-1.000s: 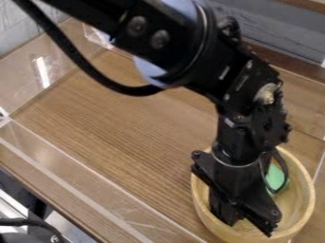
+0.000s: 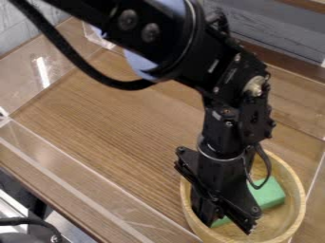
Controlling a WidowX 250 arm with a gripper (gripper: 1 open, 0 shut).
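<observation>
My black gripper (image 2: 219, 197) is lowered into a yellow bowl (image 2: 291, 218) at the lower right, its fingers shut. A green block (image 2: 268, 194) lies in the bowl behind and beside the fingers, partly hidden by them. Whether anything sits between the fingertips is not visible.
The wooden tabletop (image 2: 102, 123) is clear to the left and middle. Clear plastic walls (image 2: 38, 66) line the left edge, and a wooden ledge (image 2: 295, 19) runs along the back. Cables lie at the lower left.
My gripper has moved a little to the left and up, and the bowl has shifted slightly left. More of the green block shows.
</observation>
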